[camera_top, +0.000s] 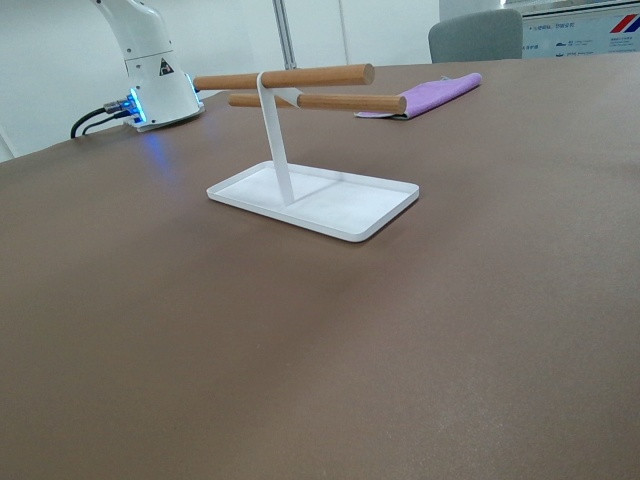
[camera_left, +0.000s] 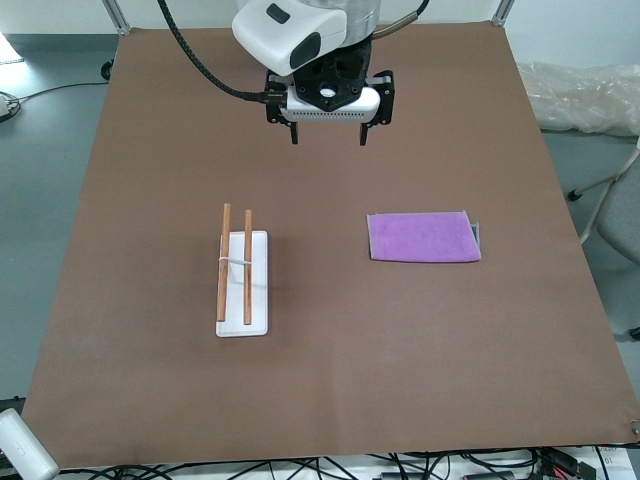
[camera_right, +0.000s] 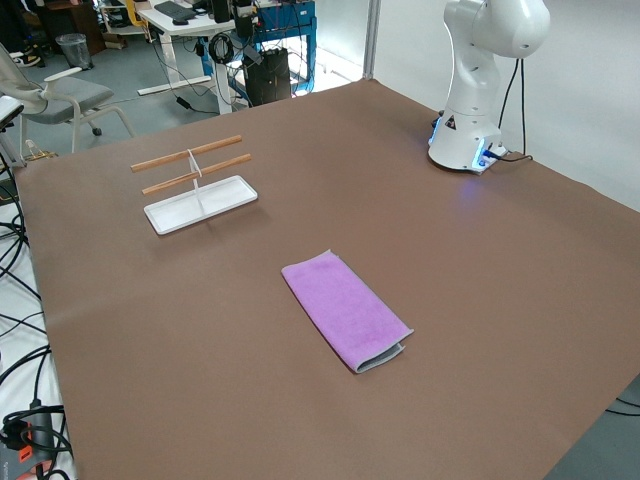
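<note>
A white tray stand (camera_left: 257, 290) with two horizontal wooden bars (camera_top: 330, 75) on a white post sits left of centre in the left camera view; it also shows in the top view (camera_top: 340, 205) and right view (camera_right: 225, 194). A folded purple cloth (camera_left: 420, 236), grey underneath, lies to its right, also seen in the right view (camera_right: 340, 305). My gripper (camera_left: 329, 132) hangs at the back of the table above both, its two black fingers apart with nothing visible between them.
The brown table (camera_left: 330, 380) is otherwise clear. Cables run along its near edge in the left camera view, and a chair (camera_left: 625, 210) stands beyond the right edge.
</note>
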